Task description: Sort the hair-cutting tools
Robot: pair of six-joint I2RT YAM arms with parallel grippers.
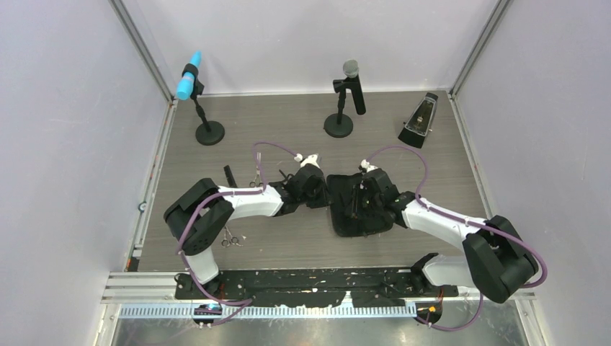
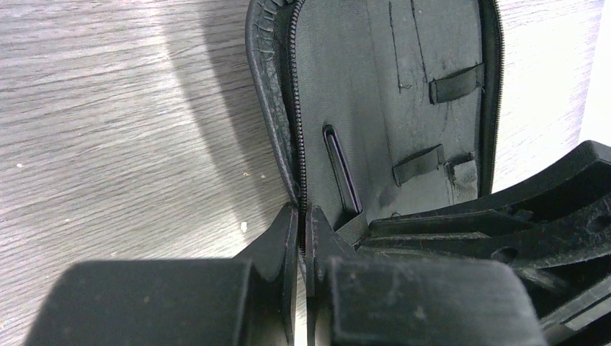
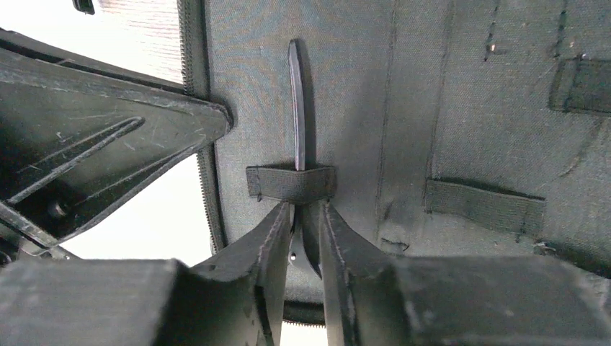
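Note:
An open black zip case lies on the table in the top view. My left gripper is shut on its zipped edge. A slim dark tool runs under an elastic loop of the case, its tip well past the loop and its wider end between the right fingers. Those fingers stand a little apart, so my right gripper is open around the tool. Left of the case lie a dark comb-like piece and scissors.
More small tools lie by the left arm, partly hidden, including scissors. Two microphone stands and a metronome occupy the back. Bare table shows in front. Both arms come close together over the case.

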